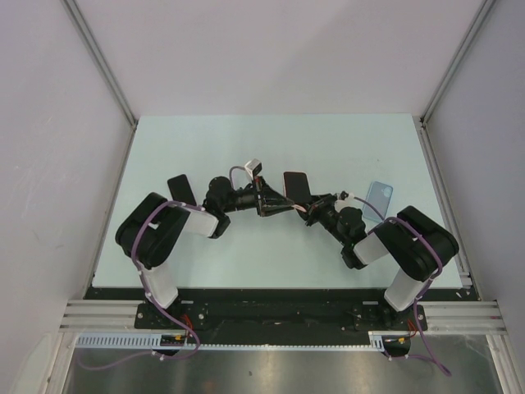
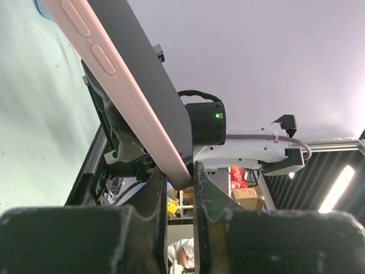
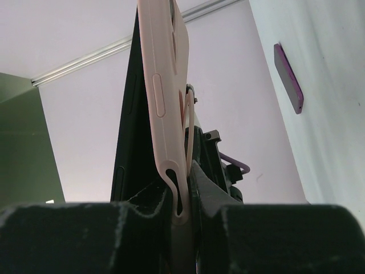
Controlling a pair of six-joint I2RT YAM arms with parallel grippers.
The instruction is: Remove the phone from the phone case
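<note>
A phone [image 1: 297, 187] with a dark face sits in a pale pink phone case [image 2: 122, 85], held off the table between my two arms. In the left wrist view, my left gripper is shut on the case's lower end. A pink strip reaches toward its fingers in the top view. Around the lower right corner, my right gripper is shut on the case [image 3: 162, 108], whose pink edge runs down between its fingers. There the case has a stretched, looped opening, with a dark slab beside it. How far phone and case are apart I cannot tell.
On the table's left lies another dark phone [image 1: 181, 190], purple-edged in the right wrist view. A pale blue phone or case [image 1: 378, 200] lies on the right, near the right arm. Behind the grippers the table [image 1: 246, 135] is clear.
</note>
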